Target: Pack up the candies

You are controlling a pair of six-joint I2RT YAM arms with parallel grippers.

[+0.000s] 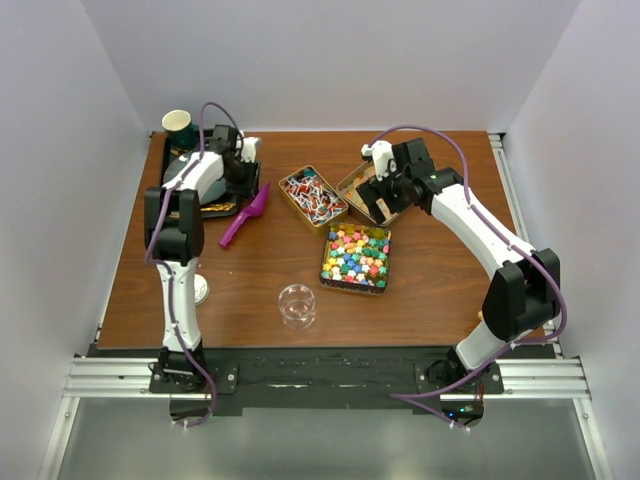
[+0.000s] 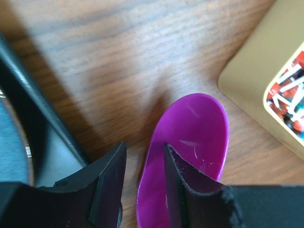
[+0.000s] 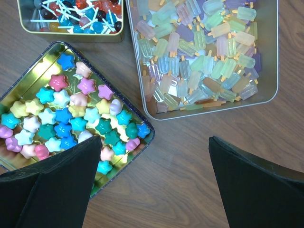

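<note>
A purple scoop (image 1: pixel 253 205) lies on the table with its handle toward the lower left. In the left wrist view, my left gripper is part open over the scoop (image 2: pixel 202 133). One side wall of the scoop shows in the gap, with the right finger (image 2: pixel 178 183) overlapping its hollow; whether they touch, I cannot tell. My right gripper stands open and empty near the popsicle-candy box (image 3: pixel 274 57) and the star-candy box (image 3: pixel 148 135). The lollipop box (image 1: pixel 284 190) sits right of the scoop.
Left of the scoop is a dark tray (image 1: pixel 162 172), partly under my left arm, with a green cup (image 1: pixel 178 122) at its far corner. A clear glass jar (image 1: pixel 297 307) and a white round lid (image 1: pixel 200 289) stand nearer the front. Right front table is mostly clear.
</note>
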